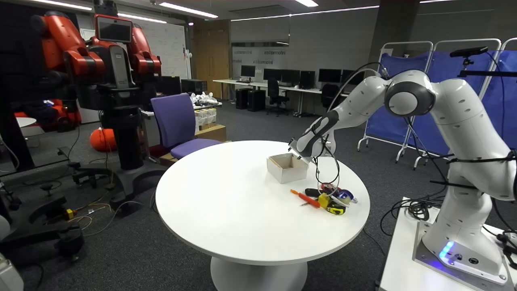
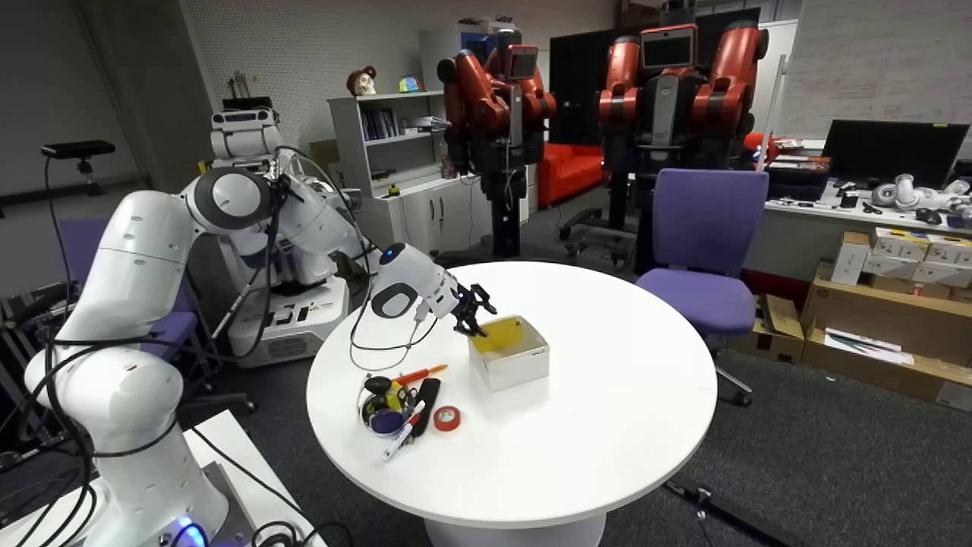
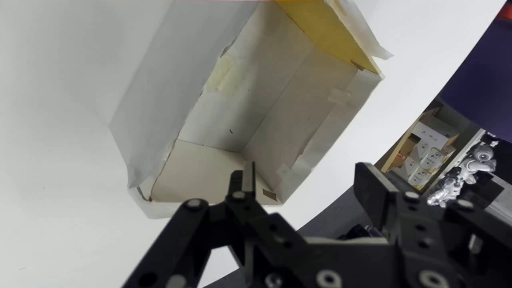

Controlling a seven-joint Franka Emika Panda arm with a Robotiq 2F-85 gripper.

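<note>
An open white cardboard box [image 1: 279,170] stands on the round white table [image 1: 223,194], towards its far side. In the second exterior view the box [image 2: 516,368] shows a yellow inner wall nearest the arm. My gripper [image 2: 484,319] is tilted down at the rim on that side. From the wrist, the inside of the box [image 3: 240,105] looks empty. The fingers [image 3: 248,178] are well apart, and nothing is held between them. One fingertip overlaps the box's near end in that view, the other lies outside its outline; contact with the wall cannot be made out.
Beside the box lies a cluster of tools: a red-orange screwdriver [image 1: 307,199], a yellow tape measure [image 1: 335,208], a black item [image 2: 425,406], a white marker [image 2: 398,442] and a red tape roll [image 2: 446,418]. The table's left half in the first exterior view is bare.
</note>
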